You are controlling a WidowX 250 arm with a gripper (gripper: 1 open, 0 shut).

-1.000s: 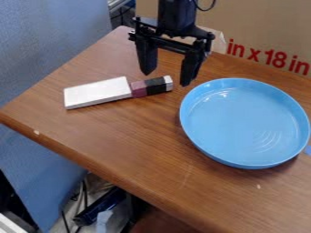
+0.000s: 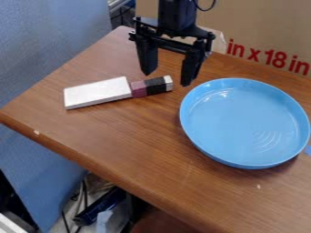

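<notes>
My black gripper hangs over the back of the wooden table, open, its two fingers wide apart with nothing between them. Below and left of it lies a long item, white over most of its length, with a maroon and black end toward the right, just under the gripper. A round light-blue plate lies on the table to the right.
The table is bare at the front and left. A cardboard box with red print stands behind it. A blue padded surface lies beyond the left edge, with cables and clutter below.
</notes>
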